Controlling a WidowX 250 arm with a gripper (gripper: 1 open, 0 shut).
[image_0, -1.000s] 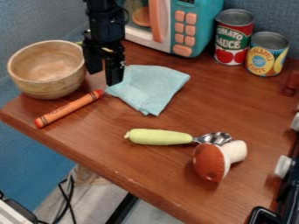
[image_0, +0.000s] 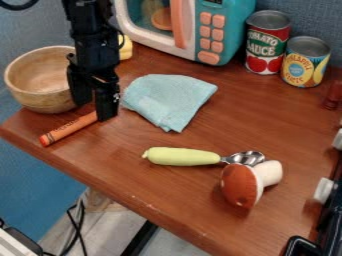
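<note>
My black gripper (image_0: 94, 95) hangs low at the left of the table, over the near right side of a wooden bowl (image_0: 34, 82) and the upper end of an orange crayon (image_0: 64, 130). A light blue cloth (image_0: 167, 97) lies just to its right. Whether the fingers are open or hold the crayon is hard to tell against the dark arm.
A toy microwave (image_0: 207, 30), a tomato can (image_0: 266, 45) and another can (image_0: 305, 62) stand at the back. A scoop with pale green handle (image_0: 181, 156) and a toy mushroom (image_0: 243, 185) lie nearer. A black object (image_0: 318, 235) occupies the right edge.
My gripper has moved down and slightly left, onto the area at the crayon's upper end, hiding part of it and of the bowl.
</note>
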